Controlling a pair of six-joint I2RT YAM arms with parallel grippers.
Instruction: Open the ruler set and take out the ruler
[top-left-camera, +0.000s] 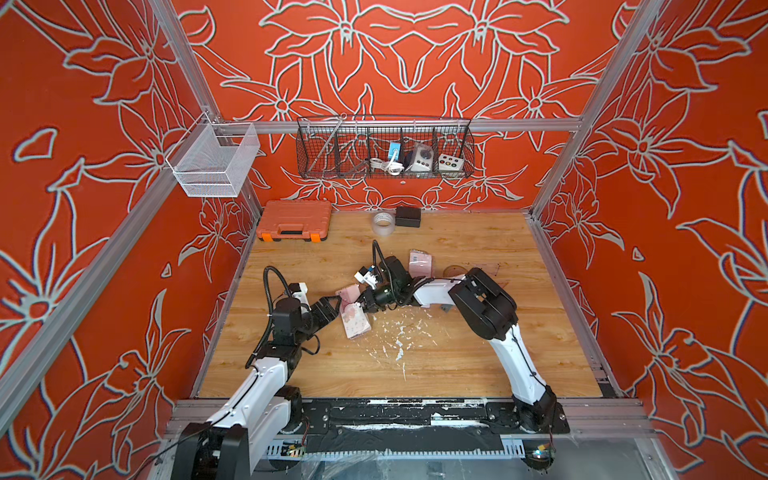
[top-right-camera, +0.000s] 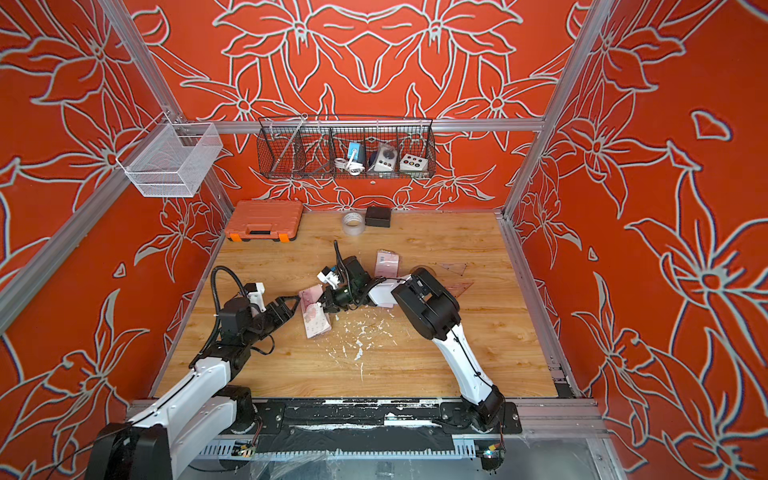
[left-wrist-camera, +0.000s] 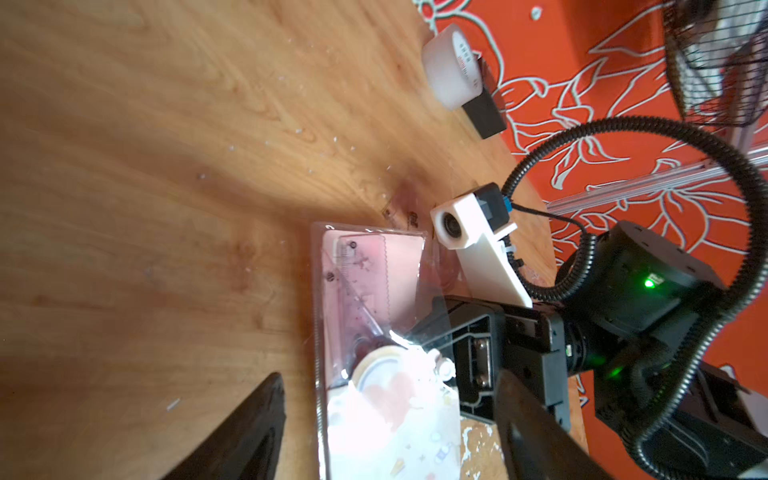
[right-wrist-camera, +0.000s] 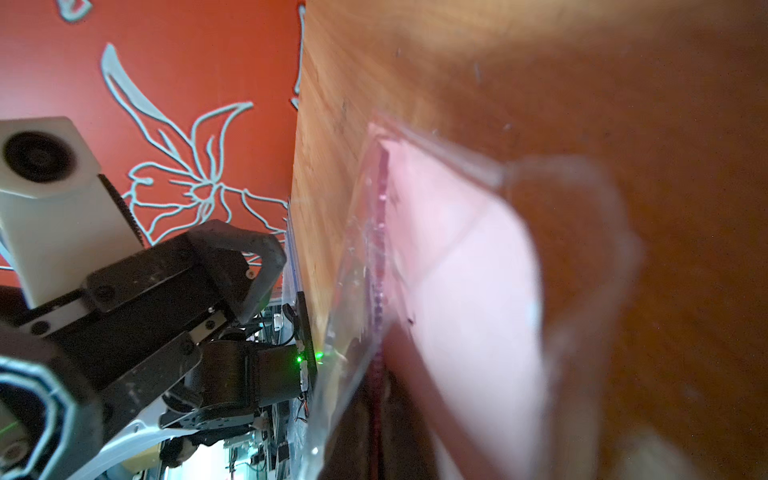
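Note:
The ruler set (left-wrist-camera: 366, 276) is a clear plastic sleeve with a pink toothed ruler and a white printed card inside. In the top left view the set (top-left-camera: 357, 321) is near the table's middle, between both arms. My right gripper is shut on the sleeve's edge, which runs between its fingers; in the left wrist view it reaches in from the right. My left gripper stands open with the set in view between its fingers, which do not grip it. Whether the sleeve's mouth is open cannot be told.
A second pink pack (top-left-camera: 420, 263) lies behind the right arm. An orange case (top-left-camera: 294, 220), tape roll (top-left-camera: 383, 223) and black box (top-left-camera: 408, 216) stand at the back. White scraps (top-left-camera: 399, 344) litter the table before the right arm. Bare wood stretches across the right front.

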